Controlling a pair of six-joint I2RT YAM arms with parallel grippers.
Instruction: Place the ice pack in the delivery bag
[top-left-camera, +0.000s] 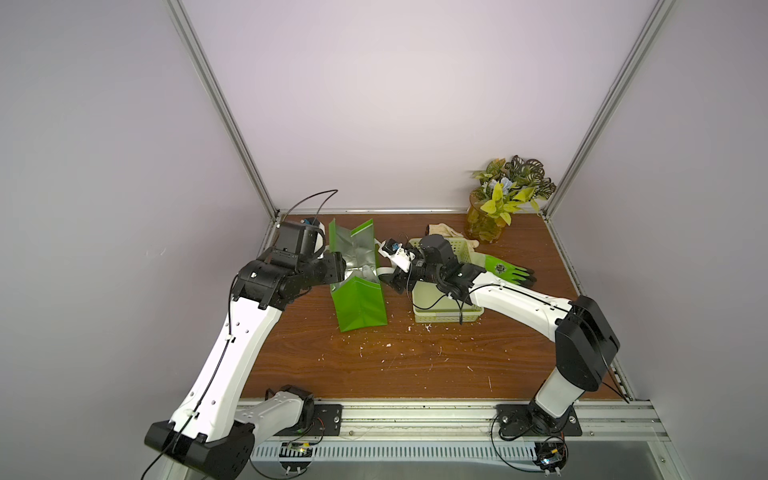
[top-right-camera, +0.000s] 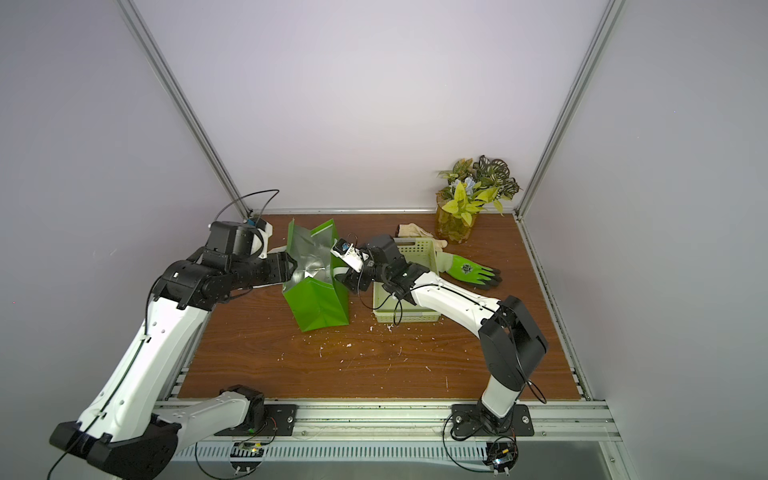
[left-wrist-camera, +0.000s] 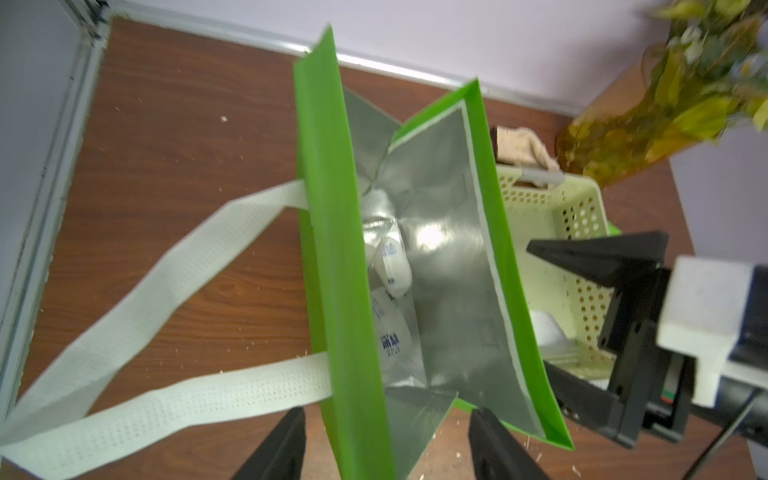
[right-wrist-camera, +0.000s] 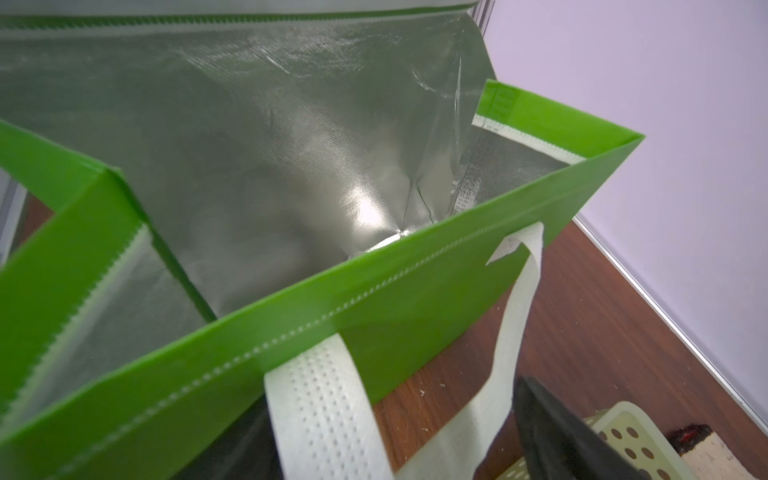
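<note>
The green delivery bag (top-left-camera: 358, 304) stands with silver lining exposed. Inside, blue-printed white packs (left-wrist-camera: 393, 336), apparently ice packs, lie on the bottom. My left gripper hangs open above the bag's left edge, nothing between its fingers; white straps (left-wrist-camera: 184, 384) trail leftward from that side. My right gripper is at the bag's right side, part open around the near end of a white handle strap (right-wrist-camera: 320, 400); whether it touches the strap cannot be told.
A pale green basket (top-right-camera: 408, 315) sits right of the bag, with a green glove (top-right-camera: 472, 270) beside it. A cloth (top-right-camera: 412, 230) and a plant in a vase (top-right-camera: 456, 224) stand behind. The front table is scattered with small pale crumbs.
</note>
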